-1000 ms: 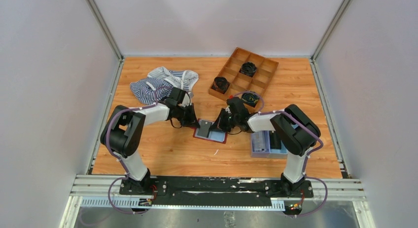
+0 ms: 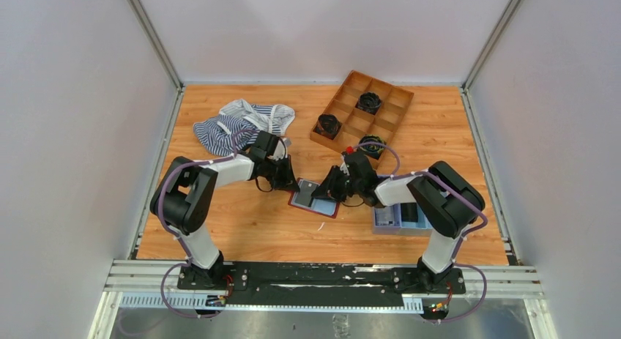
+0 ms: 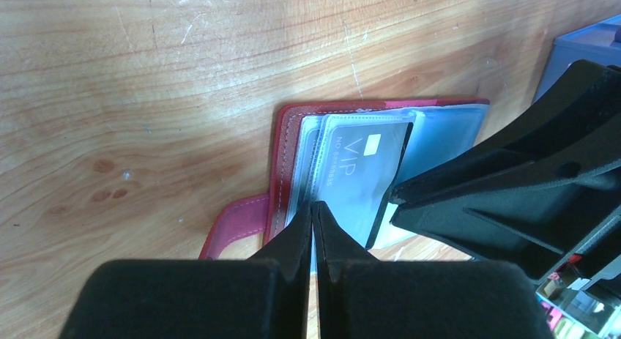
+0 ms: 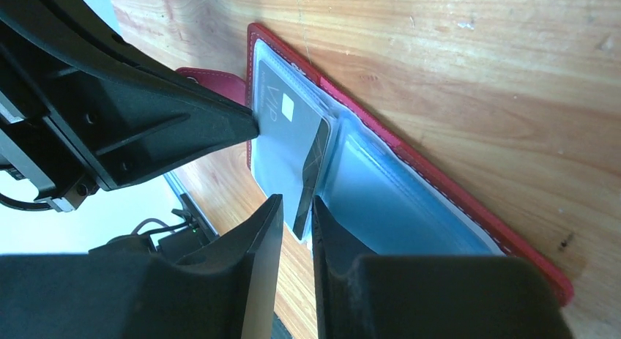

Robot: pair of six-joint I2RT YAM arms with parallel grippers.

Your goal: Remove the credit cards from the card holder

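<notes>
The card holder lies open on the table, red-edged with clear bluish pockets. A grey VIP card sits in its left pocket, and a dark strip of card shows along the pocket's mouth. My left gripper is shut, its tips over the holder's back left part; nothing shows between them. My right gripper is part open, its fingertips close to the lower end of the dark strip; contact is hard to tell. In the top view both grippers meet over the holder from opposite sides.
At the lower right, a compartment box stands under the right arm. A wooden divided tray with dark round items is at the back, and a striped cloth lies back left. The front middle table is clear.
Over the last second the right gripper has shifted right, with its arm swinging outward. The holder and left gripper have moved slightly right.
</notes>
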